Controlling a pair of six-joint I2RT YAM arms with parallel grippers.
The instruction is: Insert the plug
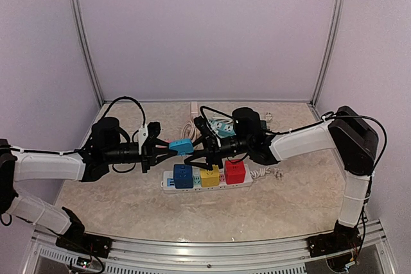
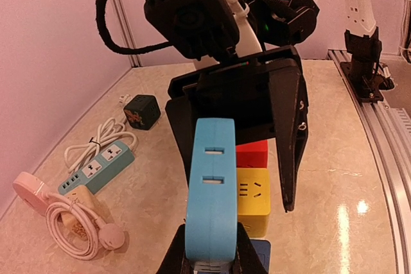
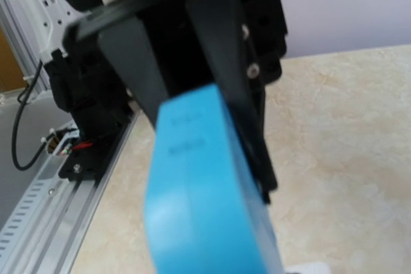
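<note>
A light blue plug block [image 1: 181, 145] is held in the air above the white power strip [image 1: 168, 189], between the two arms. My left gripper [image 1: 173, 150] is shut on its left end. From the right, my right gripper [image 1: 191, 151] reaches around the block's other end with its fingers apart. In the left wrist view, the right gripper's fingers [image 2: 289, 145] are spread wide, one on each side of the blue block [image 2: 212, 190]. Blurred and close, the block [image 3: 192, 197] fills the lower right wrist view, with the left gripper's fingers [image 3: 225, 56] behind it.
Blue [image 1: 183, 176], yellow [image 1: 209, 176] and red [image 1: 235, 172] cube plugs sit on the strip. Behind the grippers lie a teal power strip [image 2: 106, 163], a black cube [image 2: 142, 111] and a pink coiled cord [image 2: 93, 242]. The front tabletop is clear.
</note>
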